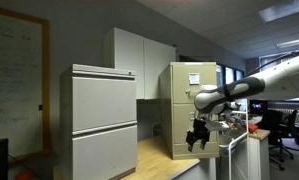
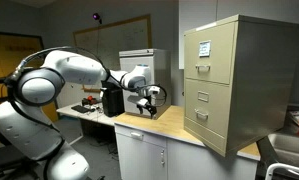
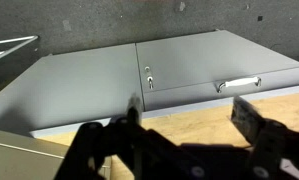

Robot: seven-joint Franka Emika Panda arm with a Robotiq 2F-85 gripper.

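In the wrist view, two dark fingers of my gripper stand wide apart, with nothing held between them. Below them lies a strip of wooden countertop (image 3: 194,127), and past its edge show the grey cupboard fronts (image 3: 79,90) with a lock and a bar handle (image 3: 239,82). From the side, my gripper (image 2: 157,98) hangs above the wooden counter (image 2: 174,123), between the tan filing cabinet (image 2: 214,75) and a grey cabinet (image 2: 136,65). The first exterior view has the gripper (image 1: 199,140) in front of the tan cabinet (image 1: 192,85), apart from the drawers as far as I can tell.
A large grey two-drawer cabinet (image 1: 104,120) stands left of the arm in the first exterior view. White wall cupboards (image 1: 139,60) hang behind. At the right of the second exterior view is a metal sink (image 2: 289,155). Counter space between the cabinets looks clear.
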